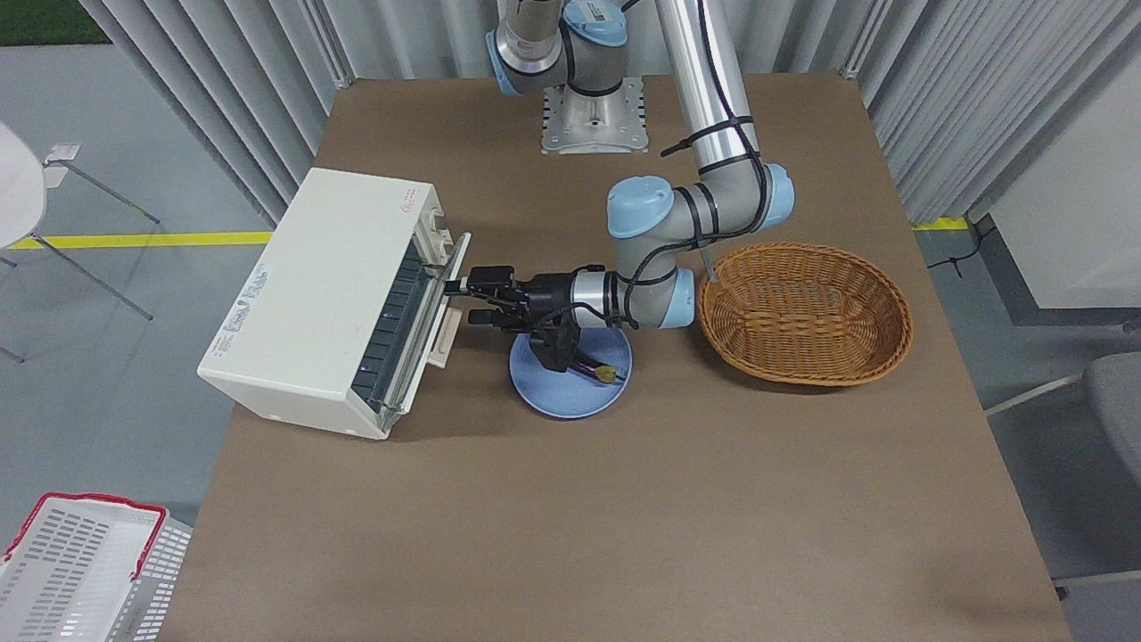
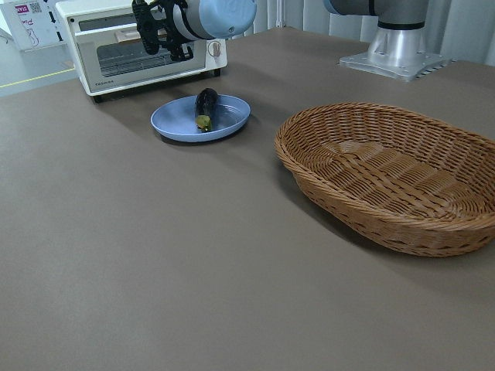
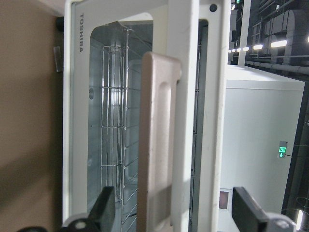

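A white toaster oven (image 1: 305,289) lies at the left of the table, its glass door slightly open, with its long handle (image 3: 154,135) facing me. My gripper is open at that handle, one finger on either side in the wrist view; contact can't be told. Below the arm, a blue plate (image 1: 551,390) holds a dark eggplant (image 2: 206,104) with a yellow-green end.
A wicker basket (image 1: 802,321) sits right of the plate, close to the arm. The robot base (image 1: 594,134) is at the back. The front of the table (image 1: 631,514) is bare. A white crate (image 1: 80,567) is off the table at the lower left.
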